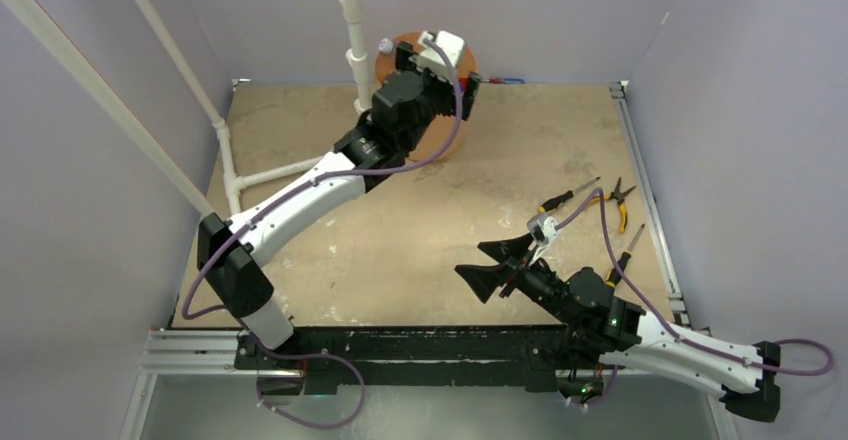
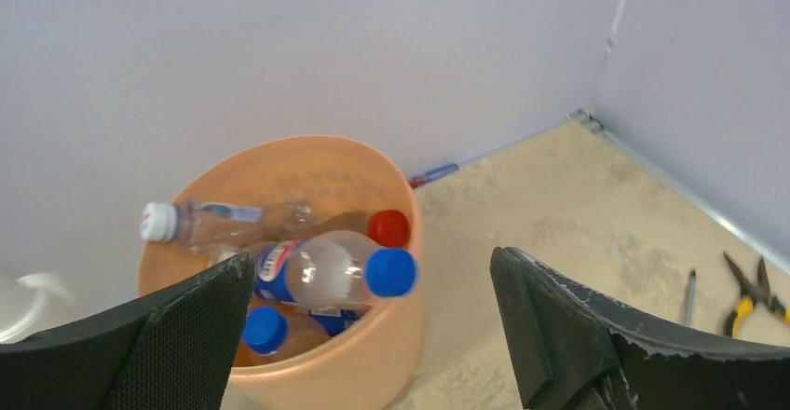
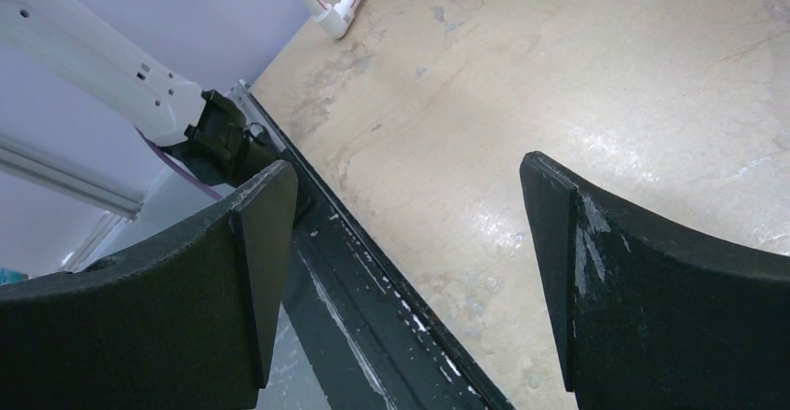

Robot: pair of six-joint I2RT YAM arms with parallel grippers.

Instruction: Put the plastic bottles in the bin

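An orange bin stands at the back of the table, partly under my left arm. In the left wrist view the bin holds several plastic bottles, among them a white-capped one and a blue-capped one, with a red cap behind. My left gripper is open above the bin's near side, nothing held. My right gripper stands open over the bare near right part of the table, empty.
Screwdrivers and pliers lie at the right. White pipes run along the left and back. The table's middle and right wrist view's tabletop are clear.
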